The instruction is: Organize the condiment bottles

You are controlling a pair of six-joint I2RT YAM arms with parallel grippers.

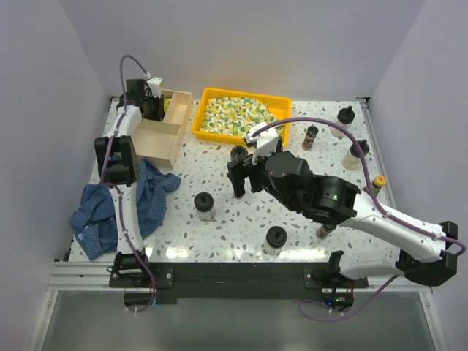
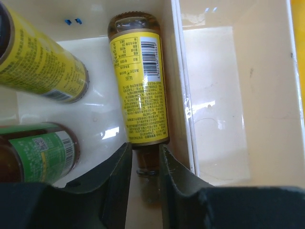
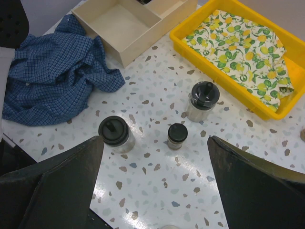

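Observation:
In the left wrist view a yellow-label bottle [image 2: 138,86] lies in the beige organizer's compartment, with my left gripper around its dark lower end; whether it grips is unclear. Another yellow-label bottle [image 2: 43,62] and a green-label bottle [image 2: 38,152] are beside it. The organizer [image 1: 164,150] stands at the back left. My right gripper is open over the table, above jars with black lids [image 3: 114,133] and a small black-capped shaker [image 3: 175,136]; nothing shows between its fingers.
A yellow tray [image 1: 234,139] with lemon-print cloth is at the back middle. A blue checked cloth [image 1: 95,227] lies front left. More bottles [image 1: 355,157] stand at the right. Open table lies between cloth and jars.

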